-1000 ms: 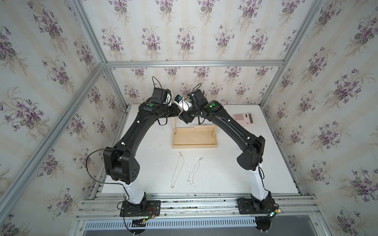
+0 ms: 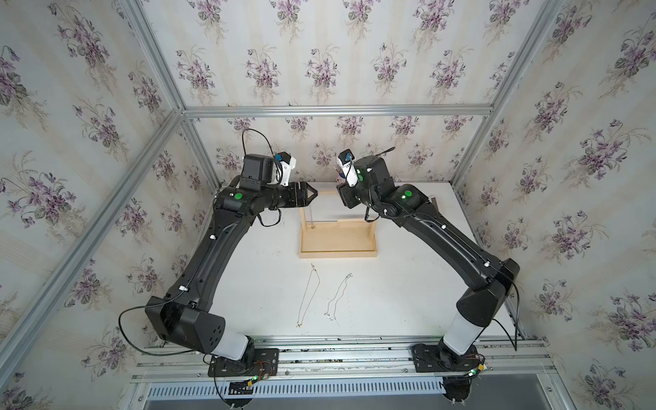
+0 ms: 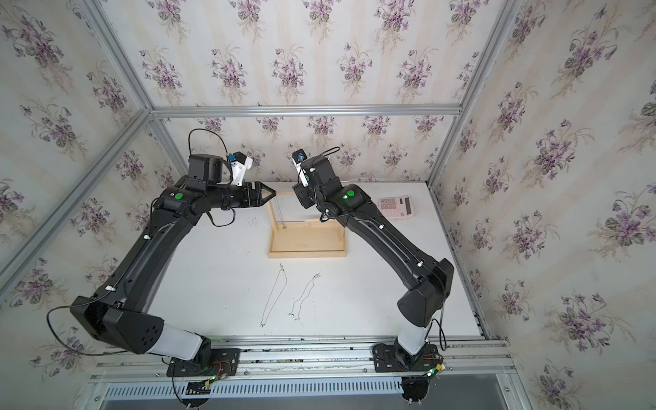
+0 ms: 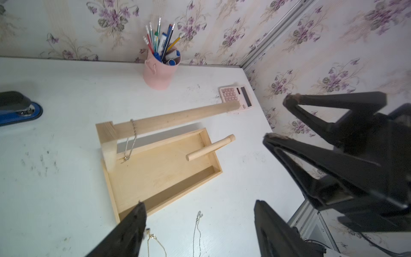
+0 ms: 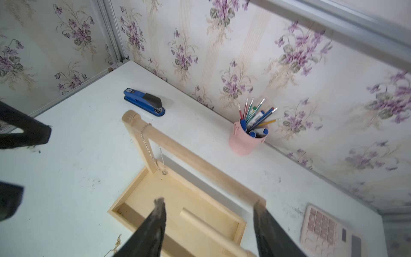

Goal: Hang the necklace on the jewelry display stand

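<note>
A wooden display stand with two bars rises from a tray; one silver necklace (image 5: 148, 150) hangs over its upper bar (image 4: 179, 116), near the post. Two more necklaces lie on the table in front: a gold one (image 2: 302, 307) and a silver one (image 2: 336, 296). My left gripper is raised above the stand's left side, open and empty. My right gripper hangs above the stand's right part, apart from the left one, its fingers spread with nothing between them.
Behind the stand are a pink pen cup (image 4: 157, 75), a blue stapler (image 5: 143, 102) and a pink calculator (image 3: 395, 207). The table (image 3: 403, 273) is clear at both sides of the tray (image 2: 338, 254).
Both arms have drawn apart and back from their meeting point over the stand, the right moving to the right, the left slightly leftward. The front necklaces are unmoved.
</note>
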